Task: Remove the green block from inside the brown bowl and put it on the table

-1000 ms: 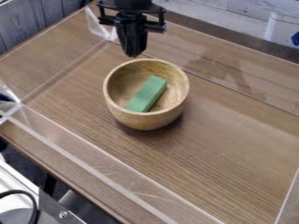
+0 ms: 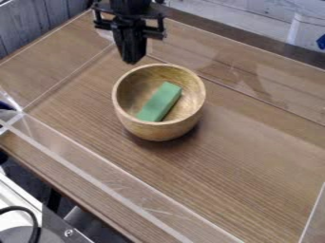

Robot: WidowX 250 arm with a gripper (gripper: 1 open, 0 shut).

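The green block point(image 2: 159, 102) lies inside the brown bowl point(image 2: 124, 107), leaning lengthwise across its bottom toward the far right wall. Just beyond the bowl's far rim, at the top of the view, hangs my dark gripper point(image 2: 132, 55), its tip pointing down. It is clear of the block. The fingers look dark and small from here, so I cannot make out whether there is a gap between them.
Bare wooden table point(image 2: 241, 157) spreads to the right of the bowl and in front of it. A clear strip point(image 2: 95, 176) runs along the left table edge, with black cables point(image 2: 19, 211) beyond it. Something blue point(image 2: 320, 43) sits at the far right edge.
My gripper has shifted a little to the left beyond the bowl's far rim. The bowl and the green block have stayed where they were.
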